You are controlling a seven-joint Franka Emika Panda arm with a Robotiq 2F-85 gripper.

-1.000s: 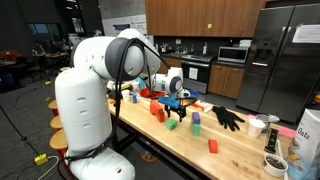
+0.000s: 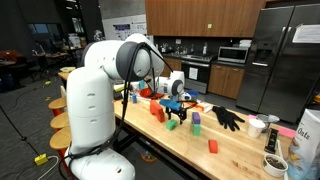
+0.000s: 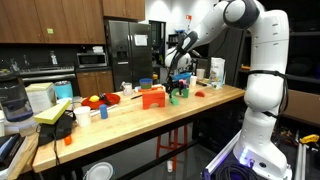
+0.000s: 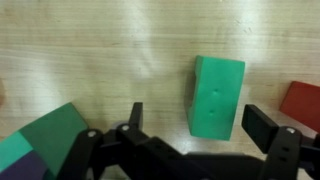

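A green block [image 4: 216,97] lies on the wooden table, upright in the wrist view and right of its middle. My gripper is open, its dark fingers on either side of the view, with no object held between them. The block appears below the fingers, nearer the right finger [image 4: 258,124]. In exterior view 1 the green block [image 2: 171,125] rests just below the gripper [image 2: 171,109]. Contact between fingers and block does not show.
A red block [image 4: 302,105] lies close to the right finger. Green [image 4: 50,138] and purple [image 4: 25,168] blocks sit at lower left. Farther along the table are black gloves [image 2: 222,118], another red block [image 2: 213,146] and a bowl [image 2: 275,165]. Bare wood surrounds the green block's far end.
The arm has leaned to the right in exterior view 1, and the blocks on the table keep their places.
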